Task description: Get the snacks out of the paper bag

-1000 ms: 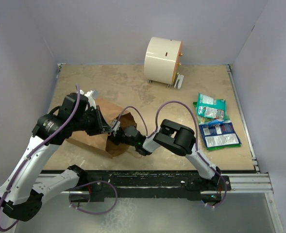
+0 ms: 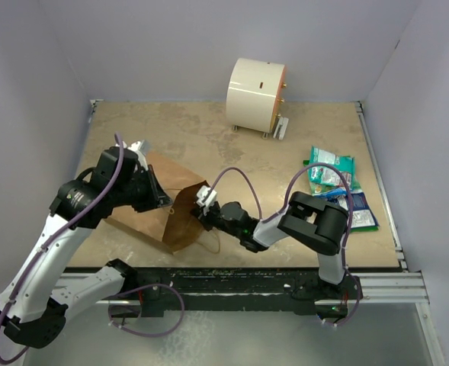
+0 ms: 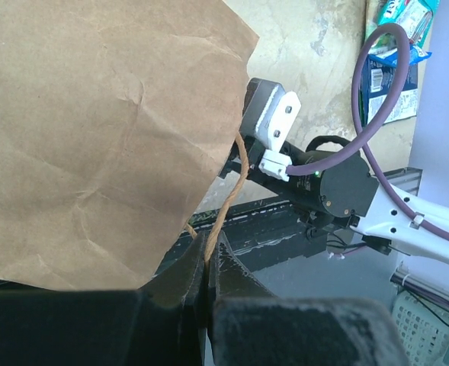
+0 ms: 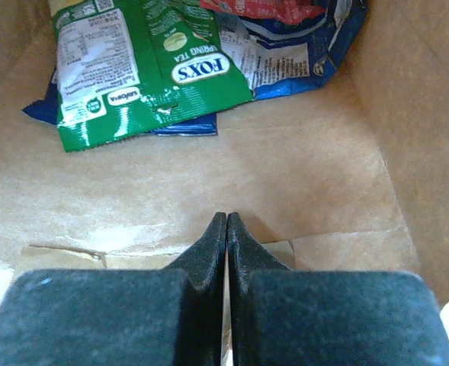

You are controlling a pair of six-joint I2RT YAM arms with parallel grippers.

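A brown paper bag (image 2: 144, 217) lies at the left of the table, its mouth towards the right arm. My left gripper is shut on the bag's twisted handle (image 3: 230, 200). In the right wrist view a green Fox's packet (image 4: 152, 69), blue packets (image 4: 274, 65) and a red packet (image 4: 270, 8) rest deep inside the bag. My right gripper is at the bag's mouth, fingertips together with nothing between them. A gap of bare paper separates it from the packets. From above, the bag's contents are hidden.
At the table's right lie a teal packet (image 2: 332, 164) and a dark blue packet (image 2: 361, 212), partly behind the right arm's cable. A white drum-shaped object (image 2: 256, 95) stands at the back. The table's middle is bare.
My right gripper has drawn back to the right, out towards the bag's mouth, staying shut. The left arm stays nearly still at the handle.
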